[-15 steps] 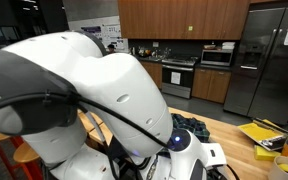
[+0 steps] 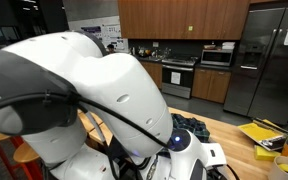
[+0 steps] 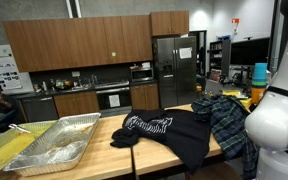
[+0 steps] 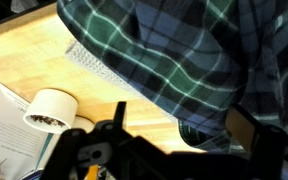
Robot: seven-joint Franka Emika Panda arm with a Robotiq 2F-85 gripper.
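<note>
A dark green and blue plaid cloth (image 4: 149,50) spreads rumpled across the upper and right part of the wrist view. Over its lower edge my gripper stands open, its two dark fingers wide apart; no object shows held between them. In exterior view 2 the plaid cloth (image 3: 224,118) lies on the wooden table and hangs over its edge, close to the white arm. Only a dark part of the cloth (image 2: 191,126) shows past the arm in exterior view 1, where the gripper's fingertips are hidden.
A white cup (image 4: 51,109) and an open book (image 4: 6,132) are at the wrist view's left. A black cloth (image 3: 169,123) covers the table's middle in exterior view 2, with foil trays (image 3: 56,145) to its left. Yellow items (image 2: 262,132) lie at right in exterior view 1.
</note>
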